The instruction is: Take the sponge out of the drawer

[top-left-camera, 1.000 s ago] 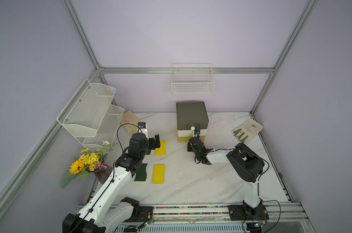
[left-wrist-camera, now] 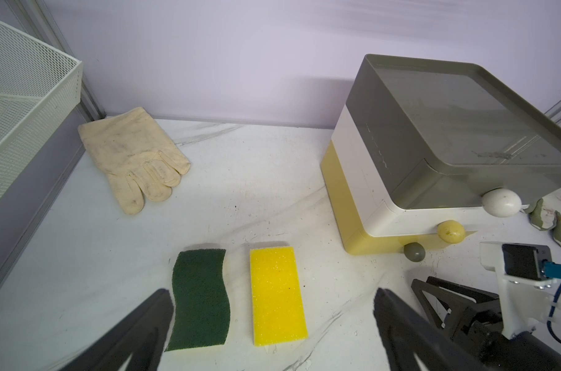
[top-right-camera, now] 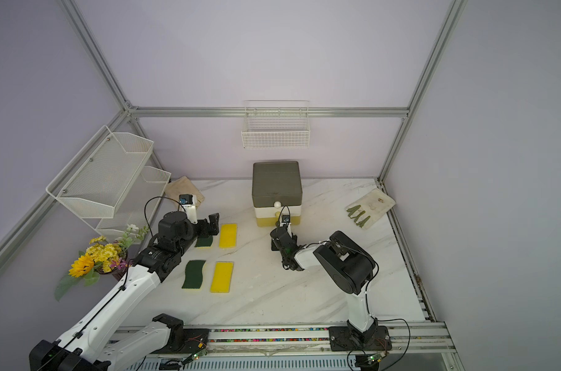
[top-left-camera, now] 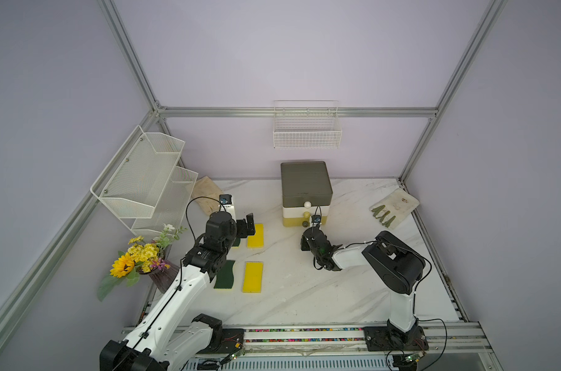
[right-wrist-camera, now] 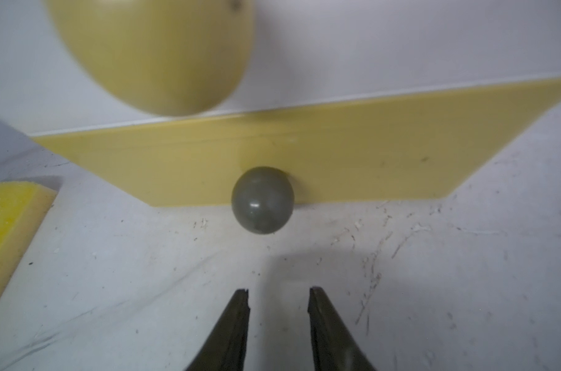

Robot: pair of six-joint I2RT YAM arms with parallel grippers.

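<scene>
The drawer box (left-wrist-camera: 465,111) has a grey top section with a white knob (left-wrist-camera: 501,202), a white middle with a yellow knob (left-wrist-camera: 451,232) and a yellow bottom drawer (right-wrist-camera: 367,154) with a grey knob (right-wrist-camera: 262,200). All sit closed; their insides are hidden. My right gripper is low before the bottom drawer, below and in front of the grey knob, part open with nothing between its fingertips. My left gripper stands open over yellow sponge (left-wrist-camera: 278,295) and green sponge (left-wrist-camera: 200,296), left of the box, holding nothing.
More sponges (top-left-camera: 252,277) lie nearer the front left. Gloves (top-left-camera: 394,207) lie at right and back left. A wire shelf (top-left-camera: 138,173) and flower vase (top-left-camera: 163,275) line the left side. The front middle of the counter (top-left-camera: 317,296) is clear.
My right gripper has moved a little toward the front and down, away from the box. The left arm has not moved.
</scene>
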